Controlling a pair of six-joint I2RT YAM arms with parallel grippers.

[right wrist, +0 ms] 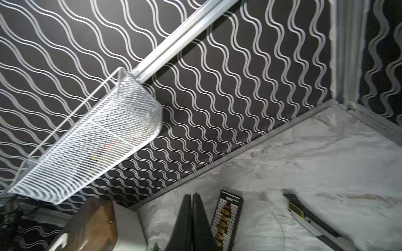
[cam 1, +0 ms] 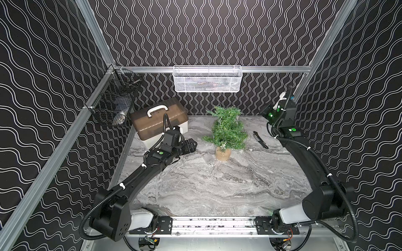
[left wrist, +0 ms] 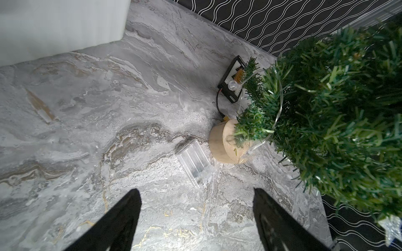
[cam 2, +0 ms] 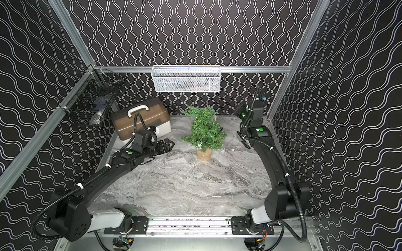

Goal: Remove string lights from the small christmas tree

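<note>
The small green tree (cam 1: 228, 129) stands upright on its round wooden base (cam 1: 222, 154) near the middle of the table. In the left wrist view, a clear string-light wire (left wrist: 279, 104) with a clear bulb (left wrist: 232, 85) runs along its branches (left wrist: 335, 100). My left gripper has its fingers part open, left of the tree, nothing between them. A small clear plastic piece (left wrist: 194, 163) lies by the base. Back right, my right gripper is raised off the table, its fingers pressed together with nothing showing between them.
A brown-lidded box (cam 1: 161, 119) sits just behind the left arm. A black utility knife (right wrist: 316, 221) and a dark slotted tray (right wrist: 226, 217) lie on the table. The white mesh basket (cam 1: 207, 81) hangs on the back wall. Free table lies in front of the tree.
</note>
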